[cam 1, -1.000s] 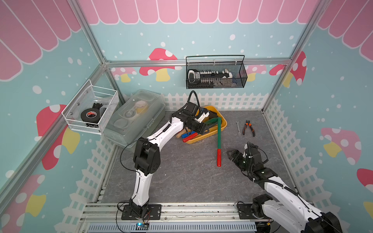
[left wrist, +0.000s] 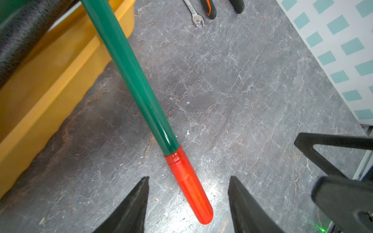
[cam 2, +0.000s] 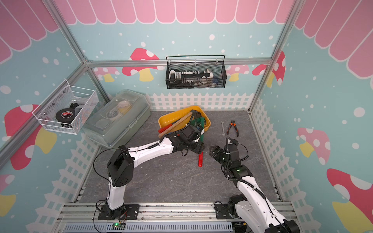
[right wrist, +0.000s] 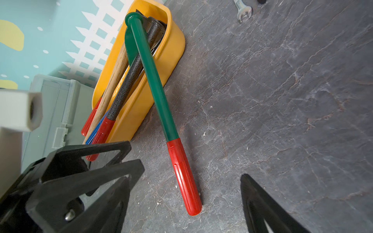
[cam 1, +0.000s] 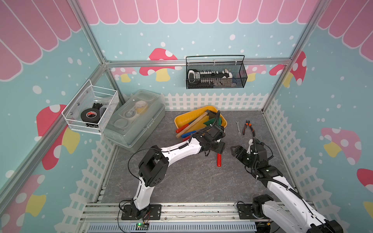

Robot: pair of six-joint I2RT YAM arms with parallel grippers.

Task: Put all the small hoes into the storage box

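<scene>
The small hoe (right wrist: 159,93) has a green shaft and a red grip; its head rests in the yellow storage box (right wrist: 171,50), while the shaft leans over the rim and the grip (left wrist: 189,186) reaches out over the grey floor. My left gripper is open, the red grip showing between its fingers without contact on either side. In the top left view the left arm covers most of the shaft. My right gripper stands part open to the right of the handle, nothing held; its fingers (right wrist: 252,194) appear clear of the grip.
Other long-handled tools lie in the box, including a grey shaft (right wrist: 130,81). A wrench (cam 1: 238,128) and orange-black pliers (cam 1: 248,128) lie to its right. A lidded grey-green case (cam 1: 136,116) stands left. The front floor is clear. Both grippers are close together.
My left arm has swung from above the box to the right and forward, over the hoe's handle. The right arm has shifted slightly. The hoe's grip stays where it was.
</scene>
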